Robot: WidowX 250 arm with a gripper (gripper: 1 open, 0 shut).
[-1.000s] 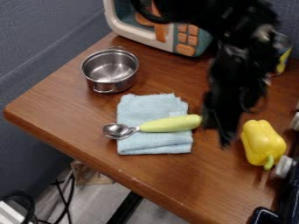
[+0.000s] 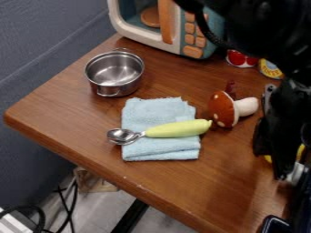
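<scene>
My black gripper [image 2: 277, 146] is at the right side, low over the table, largely hiding a yellow pepper [image 2: 267, 158]. Whether its fingers are open or shut is hidden. A spoon with a pale yellow handle [image 2: 179, 128] lies across a folded light blue cloth [image 2: 144, 155]. A red-brown mushroom toy [image 2: 224, 110] lies just right of the cloth. A small steel pot [image 2: 115, 69] stands at the back left of the wooden table [image 2: 67, 118].
A toy microwave [image 2: 155, 27] stands at the back. Small red and yellow items [image 2: 241, 59] are behind my arm. The table's left part and front middle are otherwise clear. Cables hang beside the table at lower left.
My gripper has moved right from beside the mushroom toy to over the yellow pepper, covering most of it and uncovering the mushroom toy and items at the back.
</scene>
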